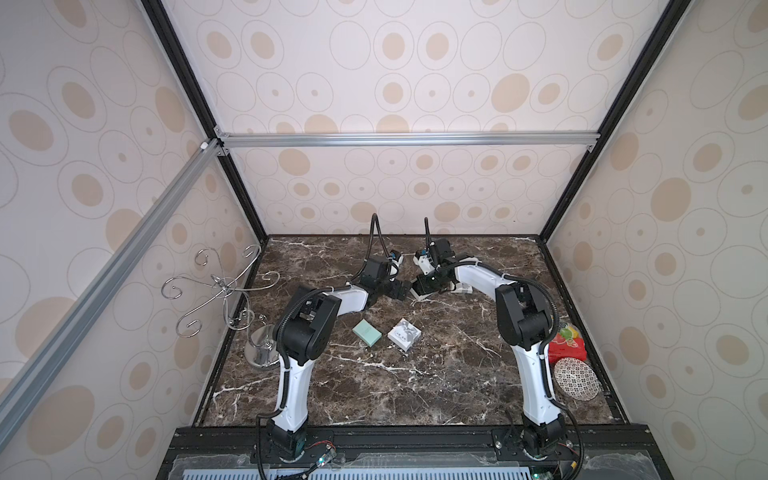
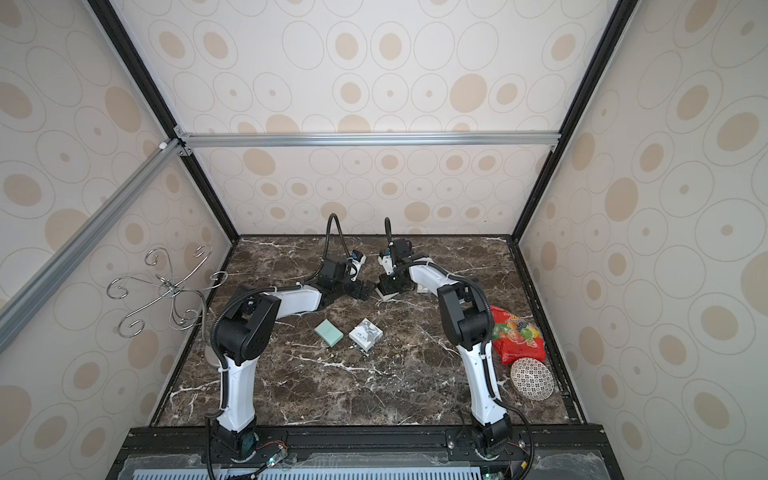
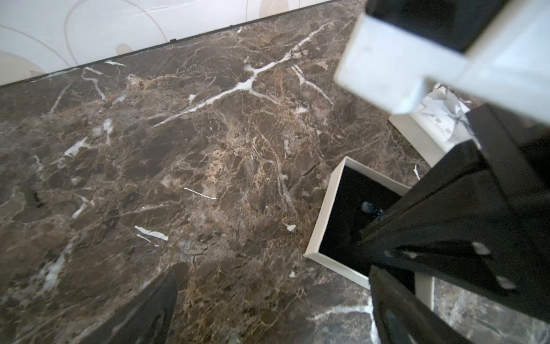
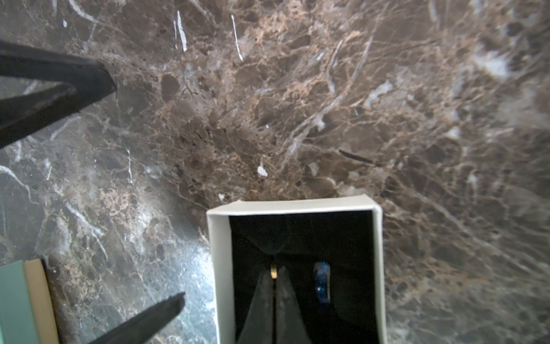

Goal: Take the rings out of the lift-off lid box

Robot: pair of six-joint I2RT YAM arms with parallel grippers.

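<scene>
An open cream box (image 4: 375, 240) with a black inside stands on the marble table in both wrist views. Inside lie a blue ring (image 4: 322, 282) and, at the tips of my right gripper, a small gold-coloured piece, probably a ring. That gripper is down in the box and shut; whether the gold piece is held I cannot tell. My left gripper stands open beside the box, nothing between its fingers. A white patterned lid (image 3: 429, 126) lies beyond the box, partly hidden by the right arm.
A mint box (image 1: 367, 333) and a white patterned box (image 1: 404, 333) lie front centre. A red package (image 2: 516, 340) and round lattice mat (image 2: 532, 377) are at the right edge, a wire stand (image 1: 217, 286) at the left. The front table is mostly clear.
</scene>
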